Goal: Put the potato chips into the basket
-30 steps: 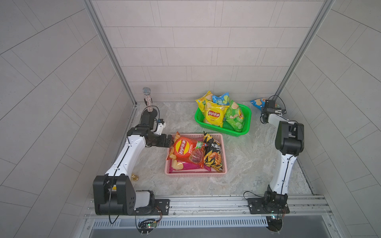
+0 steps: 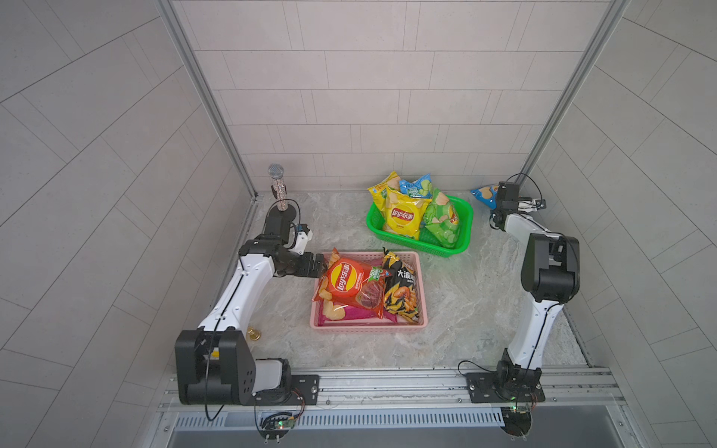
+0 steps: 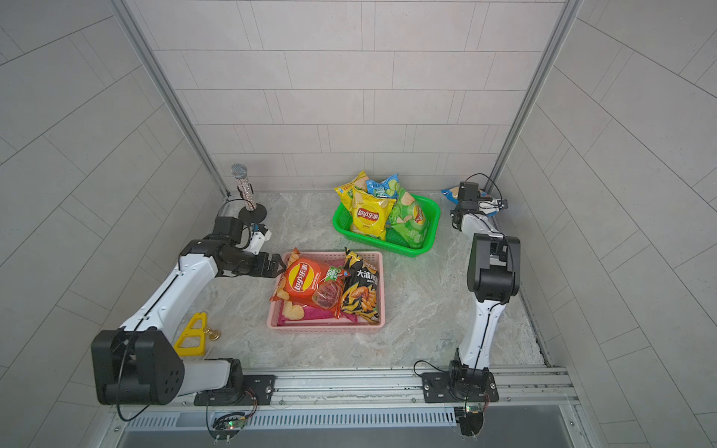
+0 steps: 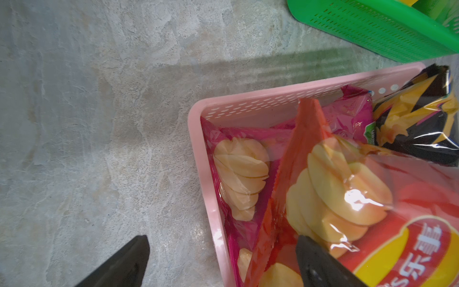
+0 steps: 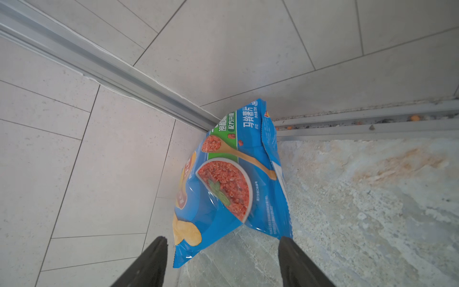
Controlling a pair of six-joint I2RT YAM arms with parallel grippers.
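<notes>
A blue chip bag (image 5: 224,177) lies in the back right corner of the table, against the walls. My right gripper is open in front of it, nothing clearly between the fingers. Several yellow, blue and green bags (image 2: 403,216) sit in the green basket (image 2: 418,246) at the back. The pink basket (image 3: 326,325) holds a red Lay's bag (image 3: 306,277), a black bag (image 3: 360,287) and a magenta bag (image 4: 239,172) underneath. My left gripper hovers open over that basket's left edge, by the red bag.
A metallic cylinder on a dark stand (image 3: 245,190) stands at the back left. A yellow object (image 3: 191,334) lies at the front left. Bare table (image 2: 478,298) is free right of the pink basket.
The right arm has shifted slightly up, its upper part now higher. The left arm and baskets have not moved.
</notes>
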